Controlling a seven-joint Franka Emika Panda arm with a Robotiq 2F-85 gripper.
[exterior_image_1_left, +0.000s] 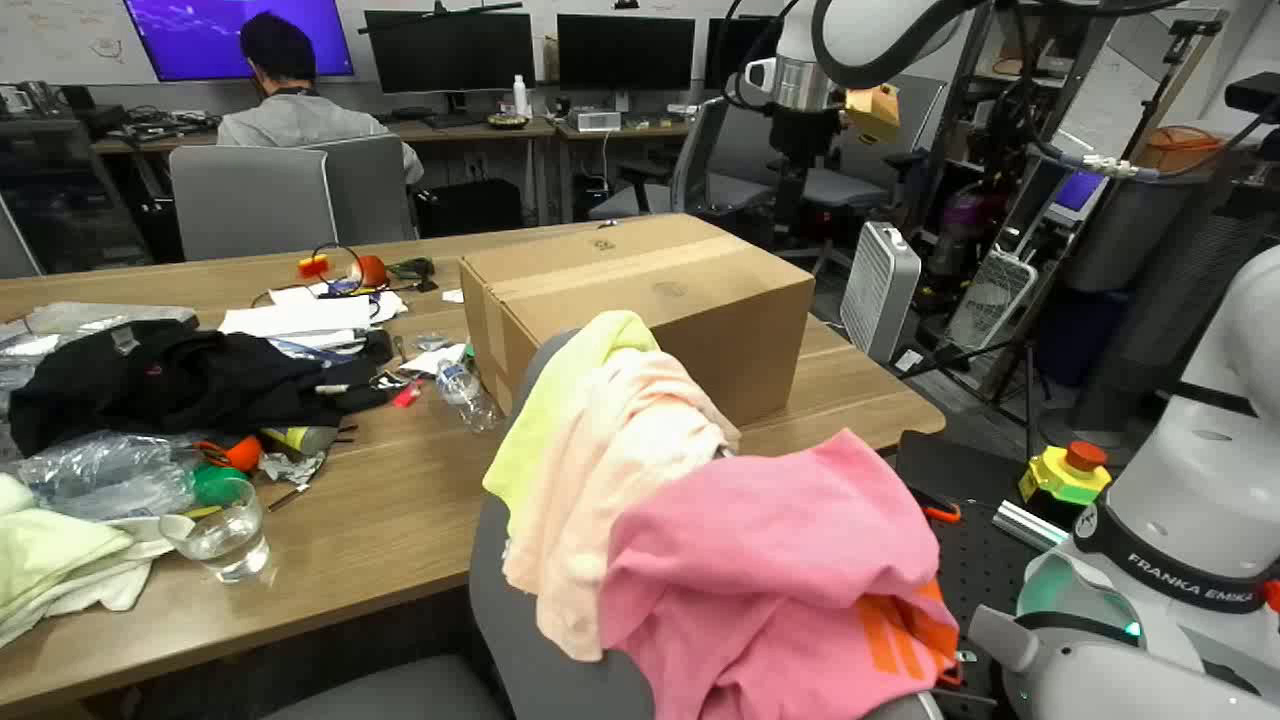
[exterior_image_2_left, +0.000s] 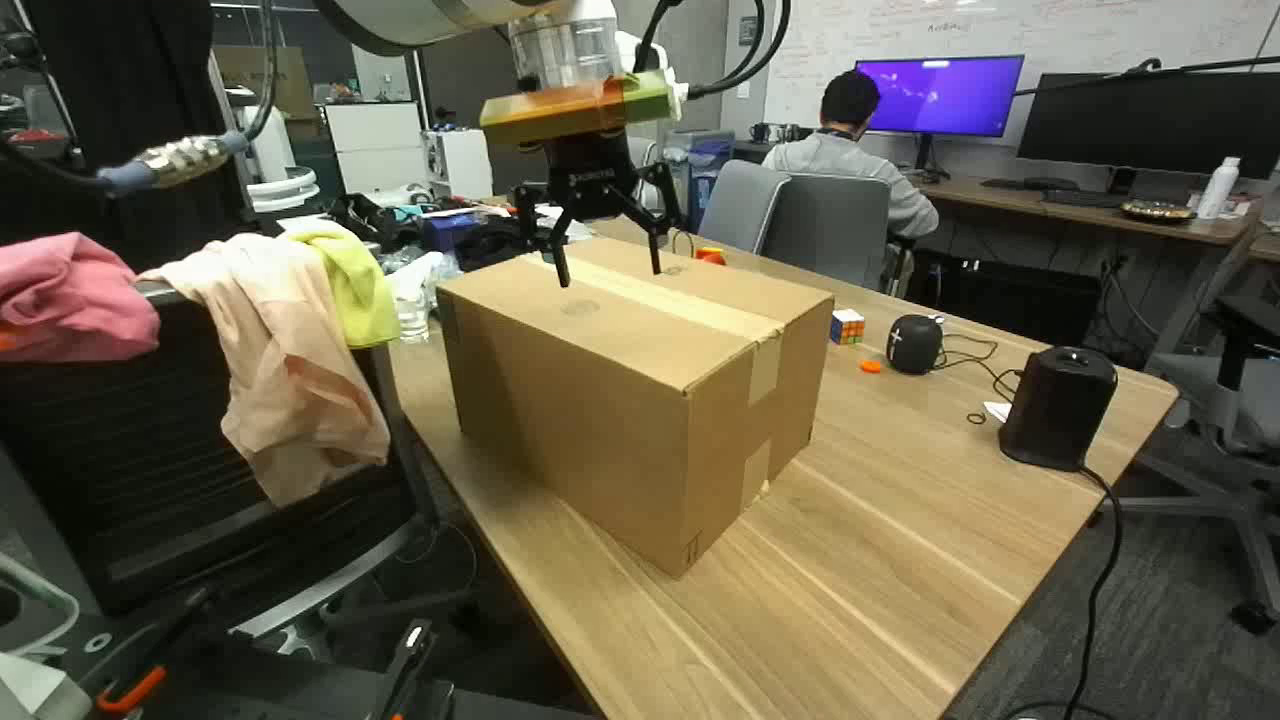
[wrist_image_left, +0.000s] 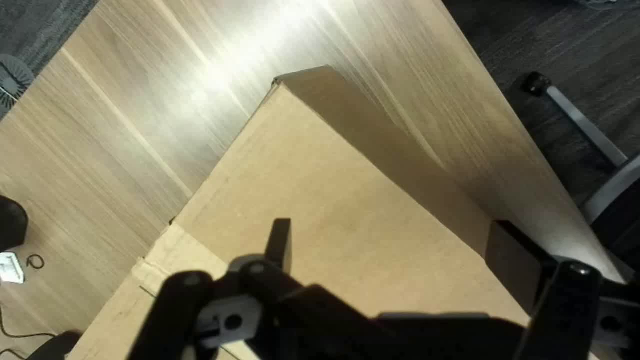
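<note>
A large closed cardboard box (exterior_image_2_left: 564, 396) stands on the wooden table, with tape along its top seam. Above its top my gripper (exterior_image_2_left: 609, 274) hangs pointing down, fingers spread wide and nothing between them. From the wrist, the box top (wrist_image_left: 336, 198) fills the space beneath the open gripper, and one box corner points toward bare table. In the first exterior view the box (exterior_image_1_left: 648, 312) shows its top and two sides. There the gripper (exterior_image_1_left: 786, 228) appears dark beyond the box's far edge, its fingers hard to tell apart.
Pink (exterior_image_1_left: 768, 576), peach and yellow cloths drape over a chair beside the table. A Rubik's cube (exterior_image_2_left: 847, 326), a small round speaker (exterior_image_2_left: 914, 344) and a black device (exterior_image_2_left: 1058, 408) stand past the box. Clutter, a glass (exterior_image_1_left: 228, 534) and a bottle (exterior_image_1_left: 465, 394) cover the other end.
</note>
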